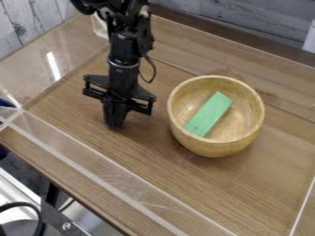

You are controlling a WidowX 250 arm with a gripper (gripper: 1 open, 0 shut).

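My black arm reaches down from the top centre to the left half of the wooden table, and its gripper [117, 115] is low, near the tabletop. The fingertips look close together with nothing visible between them, though they are small and dark. To the right of the gripper, apart from it, a round wooden bowl [242, 134] holds a green rectangular block [209, 115] lying at a slant.
The wooden table [167, 194] is clear in front and at the back right. Dark cables lie at the lower left edge, with a small blue item at the far left. A pale object stands behind the arm at top left.
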